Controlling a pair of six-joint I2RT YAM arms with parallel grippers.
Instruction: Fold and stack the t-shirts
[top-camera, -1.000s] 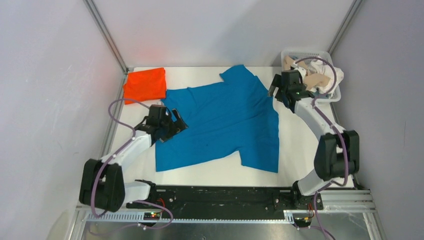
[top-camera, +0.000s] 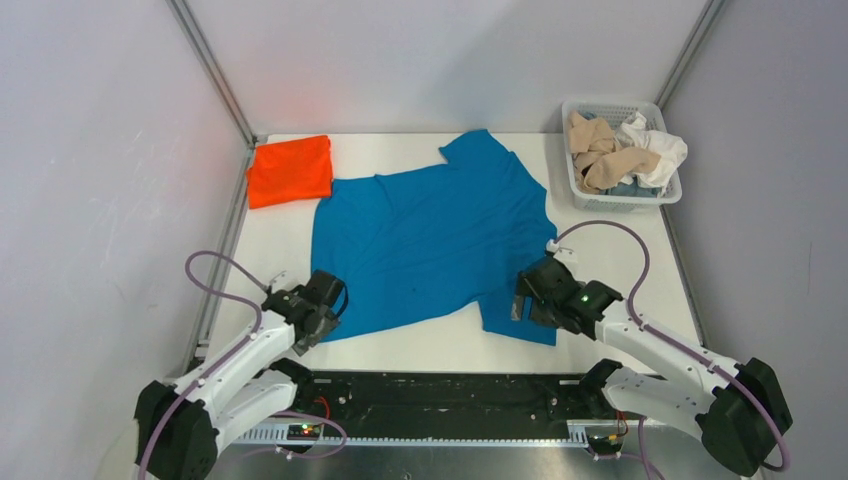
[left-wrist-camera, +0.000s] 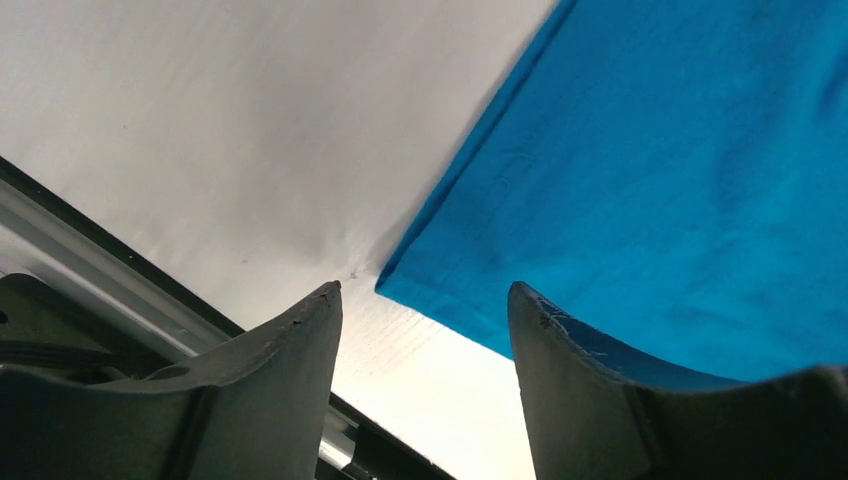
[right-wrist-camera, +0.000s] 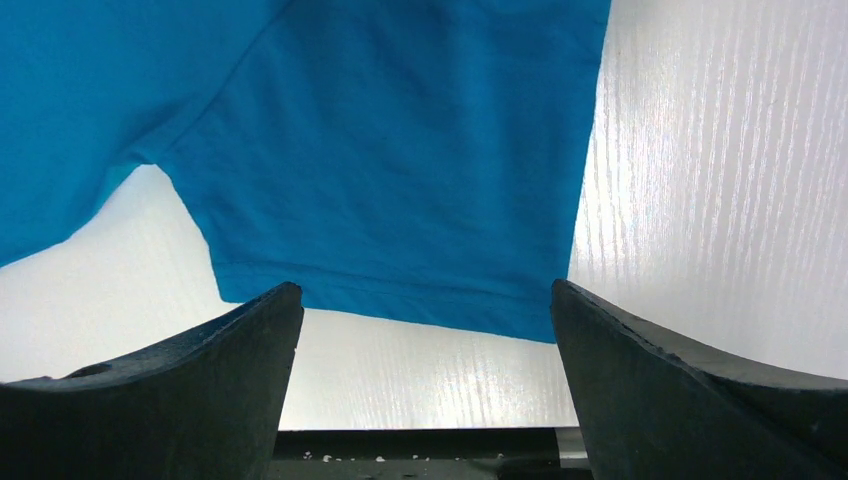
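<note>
A blue t-shirt (top-camera: 430, 245) lies spread sideways across the table, its sleeves at the right end. Over its near left corner hangs my left gripper (top-camera: 322, 330); in the left wrist view that hem corner (left-wrist-camera: 430, 285) shows just beyond the parted fingers (left-wrist-camera: 300, 350), with nothing held. My right gripper (top-camera: 527, 308) is open above the near sleeve. In the right wrist view the sleeve's hem (right-wrist-camera: 400, 305) runs across between the widely spaced fingertips, untouched as far as I can see. An orange folded shirt (top-camera: 290, 172) rests at the back left corner.
At the back right stands a white basket (top-camera: 622, 200) with beige, white and grey-blue cloth inside. White table (top-camera: 420, 358) shows bare along the front edge and at the right side. Walls close in the left, back and right.
Both grippers have come toward the front edge: the left down to the shirt's near left corner, the right from beside the basket to the near sleeve. The shirt has stayed still.
</note>
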